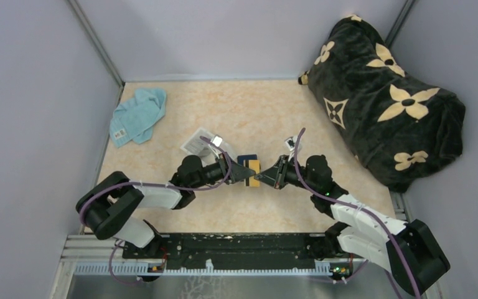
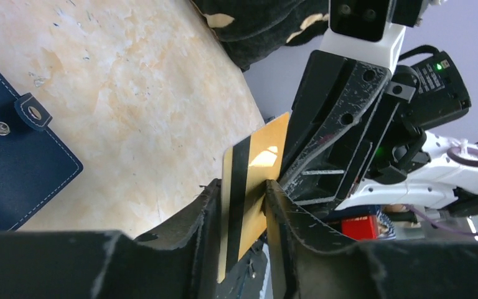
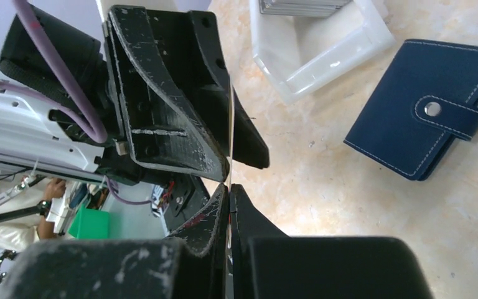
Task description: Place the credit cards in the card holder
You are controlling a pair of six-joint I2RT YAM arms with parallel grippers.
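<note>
A yellow card with a black stripe (image 2: 264, 146) is held up between the two grippers. My right gripper is shut on it; the right wrist view shows the card edge-on. My left gripper is open, its fingers parted around the near part of the same card. In the top view the card (image 1: 254, 169) covers part of the dark blue card holder (image 1: 247, 159). The closed holder (image 3: 389, 109), with its snap strap, lies flat on the table in the right wrist view, clear of both grippers.
A white tray (image 3: 342, 59) with a stack of cards in it stands beside the holder. A light blue cloth (image 1: 138, 115) lies at the back left, and a dark patterned cushion (image 1: 389, 99) fills the right side. Bare tabletop (image 1: 243, 215) extends in front.
</note>
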